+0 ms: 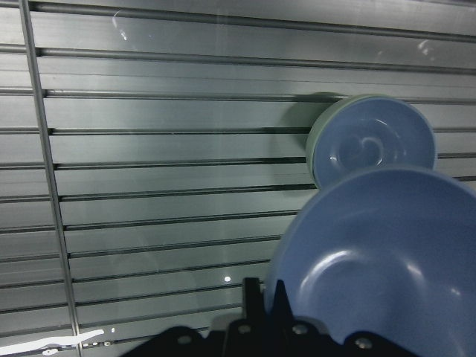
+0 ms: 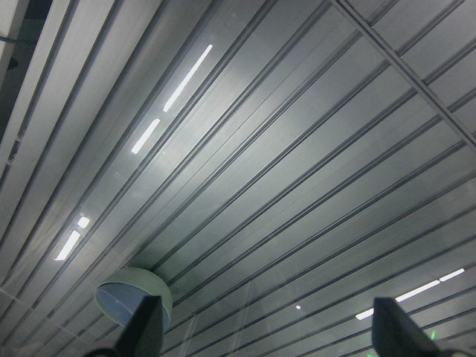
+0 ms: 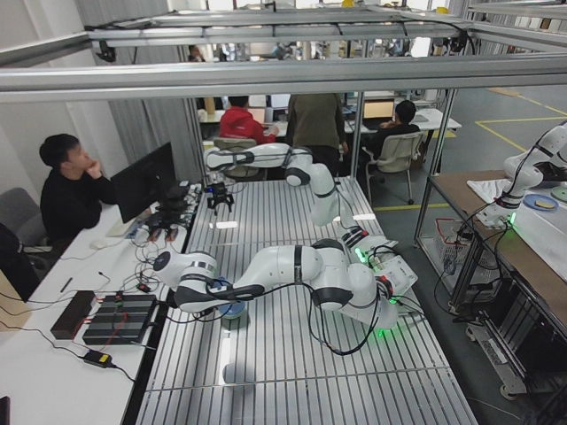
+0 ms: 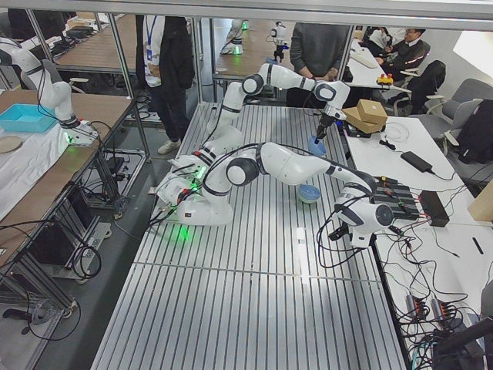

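Observation:
A blue bowl is in my left gripper, which is shut on its rim. Just beyond it in the left wrist view, a blue bowl sitting in a pale green one rests on the slatted table; in the camera left view my left arm partly hides these. My right gripper is raised over the table, its fingers apart at the bottom of the right wrist view with nothing seen between them. The stacked bowls also show there.
The slatted table is otherwise largely clear. A white side desk with monitor, cables and power units runs along one long edge. Aluminium frame posts surround the table, and people sit or stand beyond it.

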